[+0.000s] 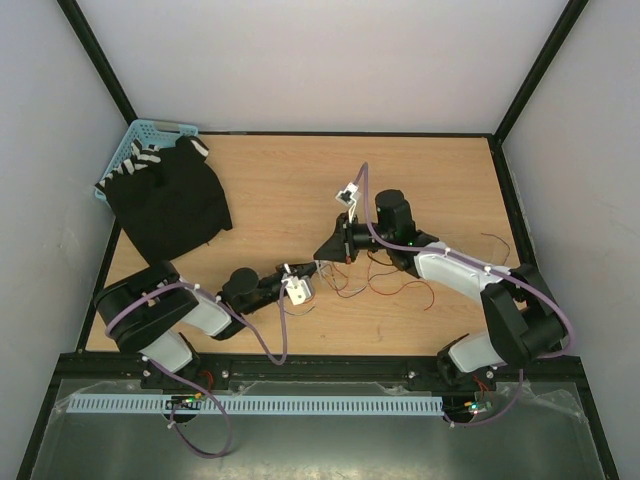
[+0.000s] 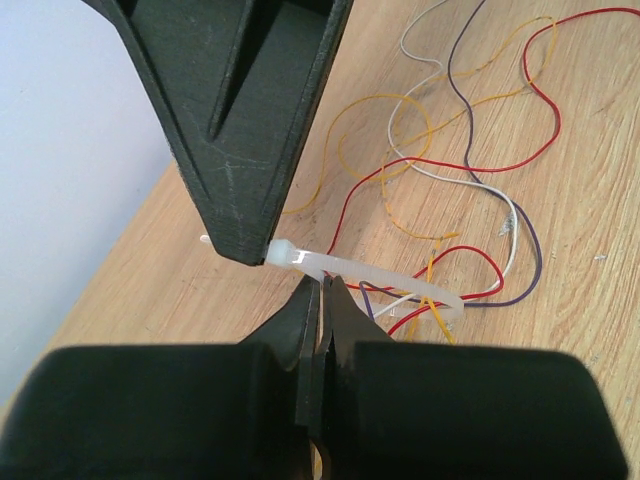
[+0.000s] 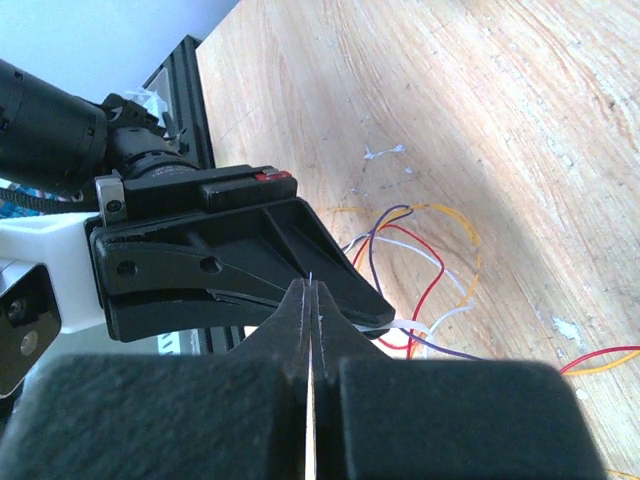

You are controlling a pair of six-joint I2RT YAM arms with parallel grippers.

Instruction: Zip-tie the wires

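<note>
A translucent white zip tie bends round the red, white, purple and yellow wires, its head close to the right gripper's tip. My left gripper is shut on the tie just beside that head. The right gripper is shut, and a short tail end pokes out past its finger in the left wrist view, so it has the tie's tail. In the top view the left gripper and right gripper are almost tip to tip. How tight the loop lies is hard to tell.
Loose wire ends spread over the wooden table to the right, beneath the right arm. A black cloth hangs over a light blue basket at the back left. The table's back half is mostly clear except for the basket and black cloth at the left and the right arm's wrist and gripper near the middle.
</note>
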